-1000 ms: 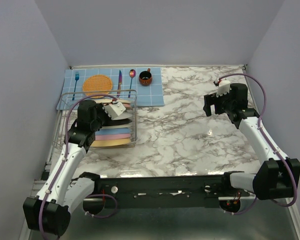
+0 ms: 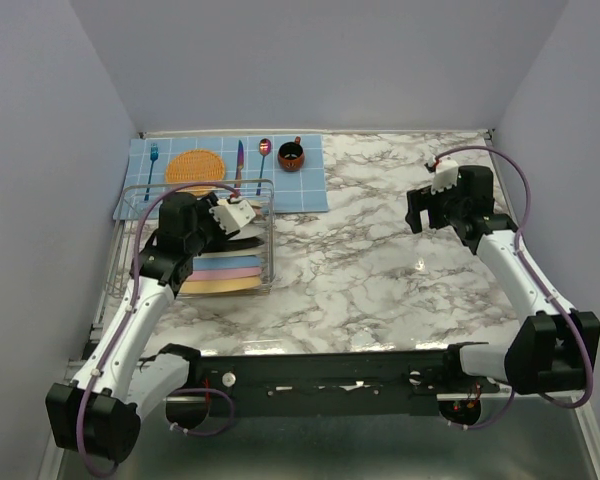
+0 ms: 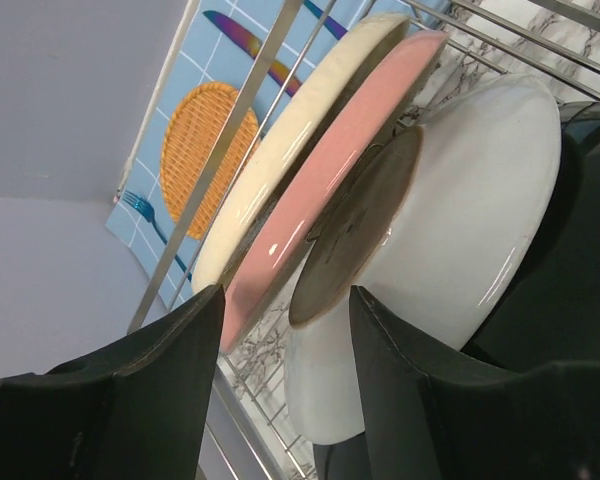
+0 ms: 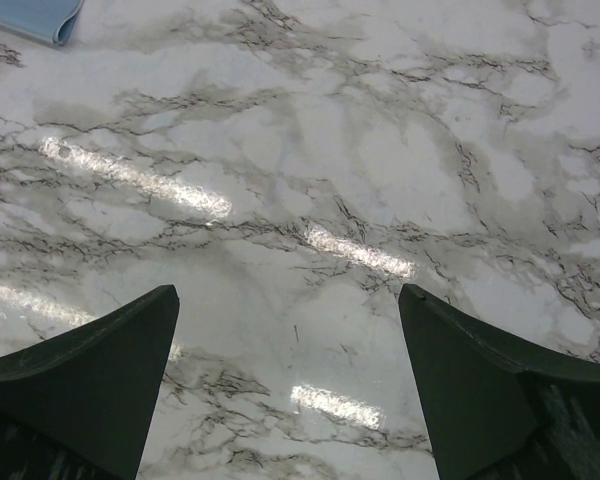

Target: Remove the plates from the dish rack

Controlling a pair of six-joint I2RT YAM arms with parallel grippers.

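Observation:
The wire dish rack (image 2: 273, 262) stands at the left, with plates upright in a row: blue (image 2: 225, 263), pink (image 2: 225, 273) and yellow (image 2: 222, 285) toward its front. My left gripper is open over the rack's back part. In the left wrist view, one fingertip overlaps the lower end of a pink-rimmed plate (image 3: 320, 180), and the other overlaps a white plate with a brown face (image 3: 450, 220); contact cannot be told. A cream plate (image 3: 290, 130) stands behind the pink one. Over bare marble, my right gripper is open and empty.
Behind the rack, a blue tiled mat (image 2: 305, 195) carries a woven round mat (image 2: 194, 168), a fork (image 2: 152, 165), a knife (image 2: 240, 160), a spoon (image 2: 263, 160) and a brown mug (image 2: 291, 155). The marble counter (image 2: 350, 260) is clear between the arms.
My left gripper has shifted slightly within the rack area, its wrist turning a little. The right arm and the visible front plates stay where they were.

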